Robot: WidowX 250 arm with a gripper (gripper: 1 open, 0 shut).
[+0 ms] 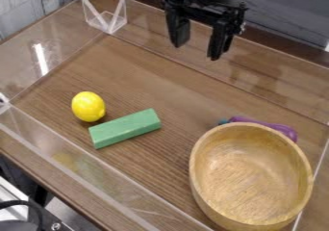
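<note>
My dark gripper (198, 33) hangs at the top centre of the camera view, open, with two black fingers pointing down over bare wooden table and nothing visible between them. A yellow lemon-like object (88, 107) lies at the left, a green block (125, 128) just right of and below it. A large tan bowl (248, 177) sits at the lower right, with a purple object (272, 130) partly behind its upper rim.
A clear wire-like container (106, 13) stands at the top left. The middle and upper right of the wooden table (154, 81) are clear. Dark cables lie at the lower-left edge.
</note>
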